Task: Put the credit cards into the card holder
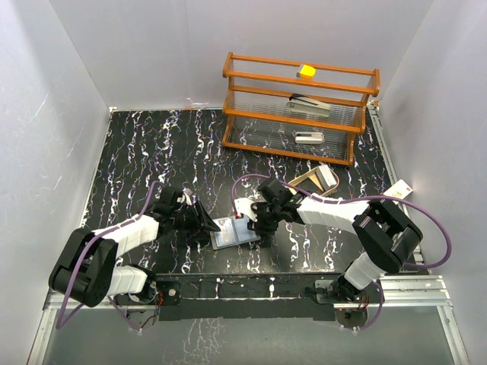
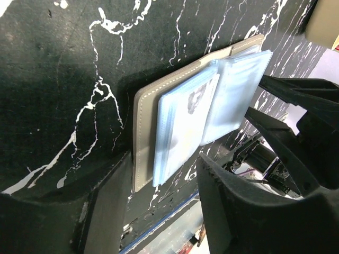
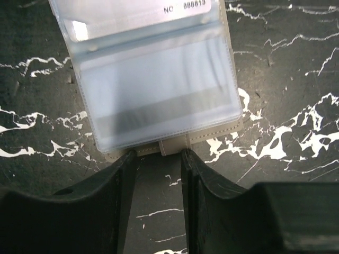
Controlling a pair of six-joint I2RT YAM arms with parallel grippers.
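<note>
The card holder point(image 1: 228, 236) lies open on the black marble table, its clear sleeves upward; a card point(image 3: 135, 18) printed with a number shows in one sleeve. My left gripper is at one end of the holder, fingers apart around its edge, part open. My right gripper is at the other end, fingers apart at the brown edge below the clear sleeve; whether it grips the edge is unclear. In the left wrist view, my right gripper's dark fingers reach over the holder's far end.
A wooden rack point(image 1: 300, 76) with staplers stands at the back. A box point(image 1: 308, 185) sits right of the holder, and a small white box point(image 1: 396, 192) at the far right. The table's back left is clear.
</note>
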